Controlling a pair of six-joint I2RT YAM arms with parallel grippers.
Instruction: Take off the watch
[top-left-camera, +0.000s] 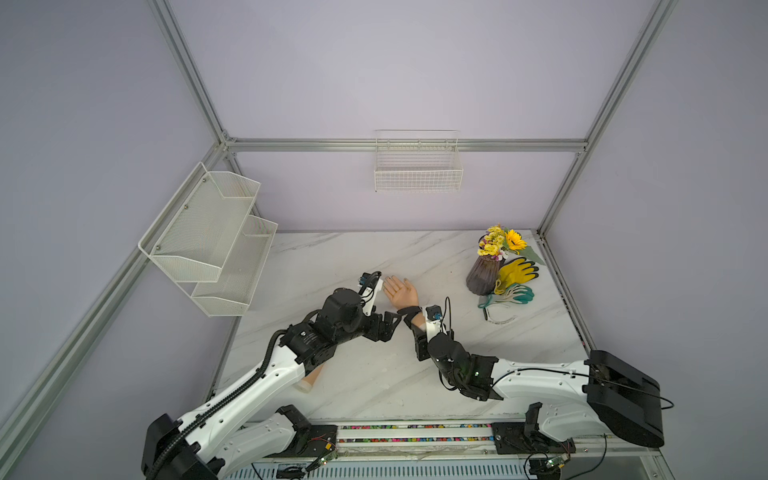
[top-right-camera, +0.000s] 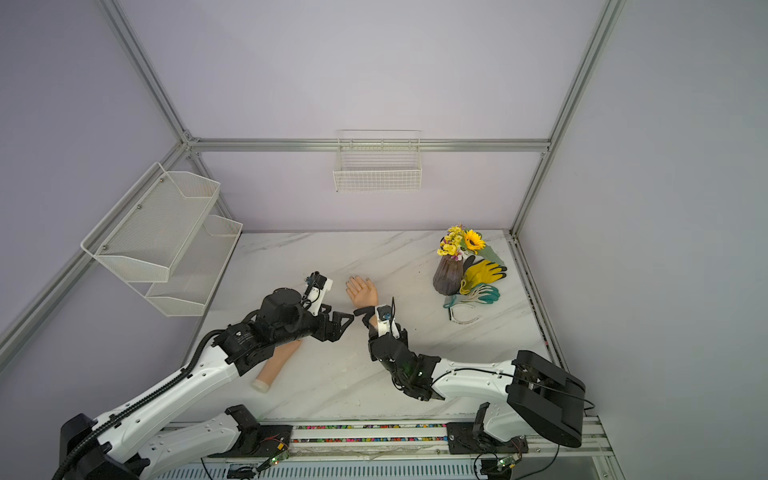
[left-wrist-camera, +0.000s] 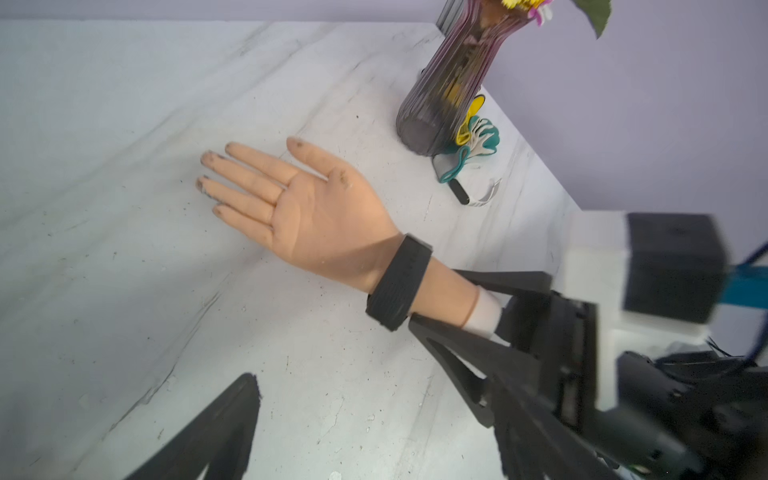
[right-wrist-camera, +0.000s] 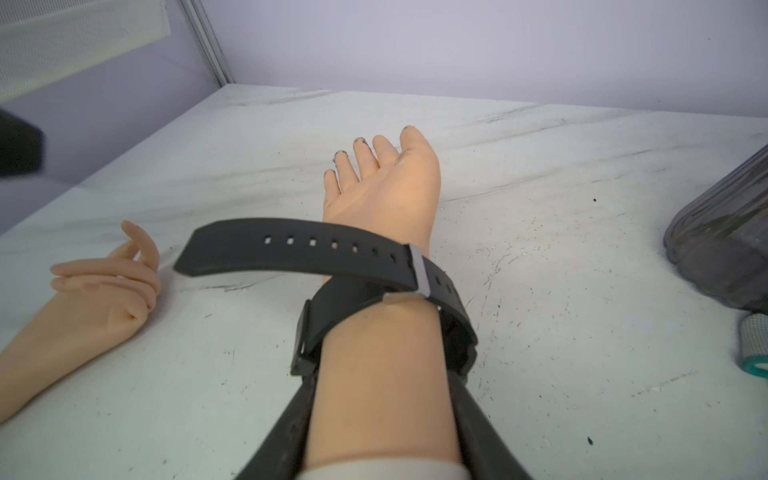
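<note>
A prosthetic hand (left-wrist-camera: 328, 216) is held palm up, a black watch band (left-wrist-camera: 398, 281) round its wrist. In the right wrist view the strap (right-wrist-camera: 312, 244) sticks out sideways, threaded through a metal loop. My right gripper is shut on the forearm (right-wrist-camera: 376, 376) below the watch. My left gripper (top-left-camera: 388, 324) is open with nothing between its fingers, left of the watch; in the left wrist view its blurred fingers stand wide apart.
A second prosthetic hand (right-wrist-camera: 88, 328) lies on the table to the left. At the back right stand a vase of flowers (top-left-camera: 482, 273) and gloves (top-left-camera: 516, 272). Mesh shelves (top-left-camera: 208, 240) hang on the left wall. The table's back middle is clear.
</note>
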